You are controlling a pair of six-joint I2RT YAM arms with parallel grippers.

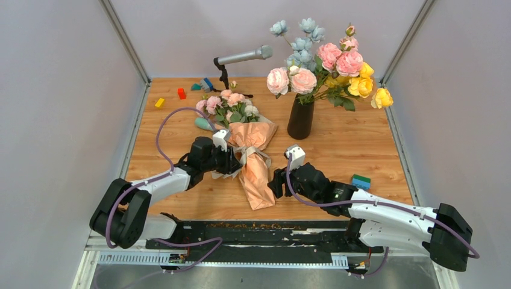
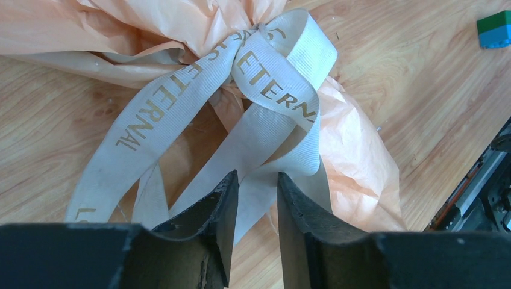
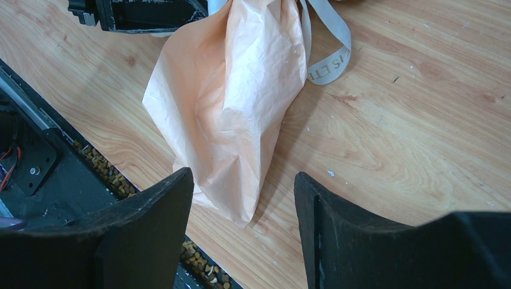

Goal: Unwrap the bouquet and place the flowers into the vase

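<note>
A bouquet of pink and white flowers (image 1: 214,105) in peach paper wrap (image 1: 256,183) lies mid-table, tied with a printed white ribbon (image 2: 141,125). My left gripper is part open at the ribbon below the knot; whether ribbon is between its fingertips is unclear. My right gripper stands open around the lower end of the wrap, seen between and beyond its fingers. A dark vase (image 1: 299,120) holding pink, blue and yellow flowers stands at the back right.
A microphone (image 1: 244,56) on a stand is at the back. Small blocks lie at the back left, and a green-blue brick (image 1: 361,182) at the right. The table's right side is largely free.
</note>
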